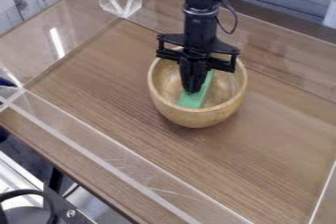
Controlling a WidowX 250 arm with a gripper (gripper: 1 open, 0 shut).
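A wooden bowl (213, 112) sits on the table toward the upper middle. Inside it lies a green object (195, 95). The black gripper (191, 76) hangs down into the bowl from above, over the upper end of the green object and partly hiding it. Its fingers look close together; I cannot see clearly whether anything is between them.
The wooden table (105, 125) is clear left of and below the bowl, with a clear plastic border along its left side. A clear plastic V-shaped piece stands at the back left. A black cable lies at the lower left corner.
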